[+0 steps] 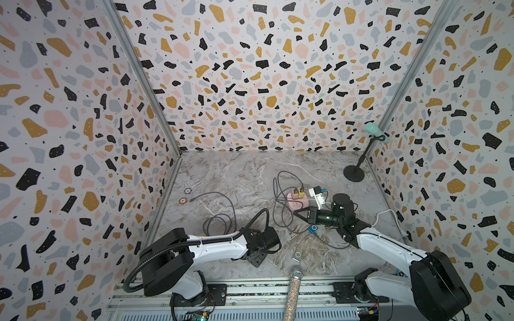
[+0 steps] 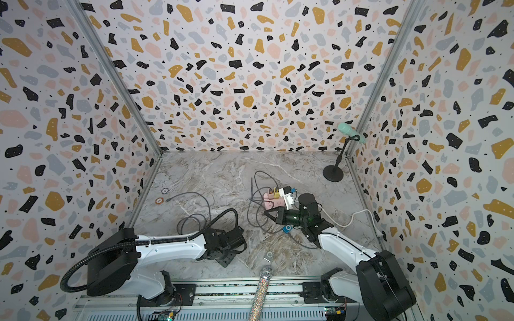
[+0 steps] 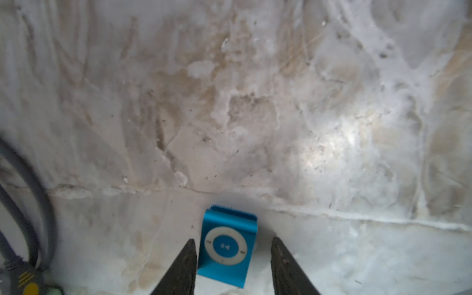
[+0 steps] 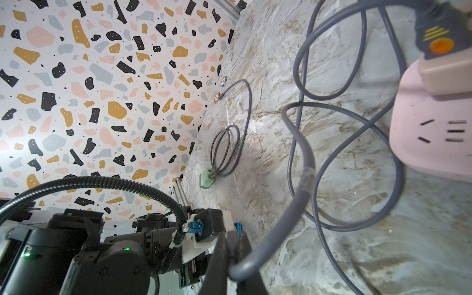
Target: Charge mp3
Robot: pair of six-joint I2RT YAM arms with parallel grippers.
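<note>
In the left wrist view a blue mp3 player (image 3: 209,265) with a white round dial lies on the marble, its lower part between the fingertips of my part-open left gripper. The top views show that gripper low at front left, the player hidden there. My right gripper is shut, with a grey cable (image 4: 295,211) at its fingertips; whether it grips it is unclear. A pink power strip (image 4: 413,137) with plugged adapters stands near it.
Loose cables (image 1: 225,195) loop over the table. A second blue player (image 1: 312,229) and a silver one (image 1: 297,256) lie centre front. A mint-green microphone on a black stand is back right. The back middle is clear.
</note>
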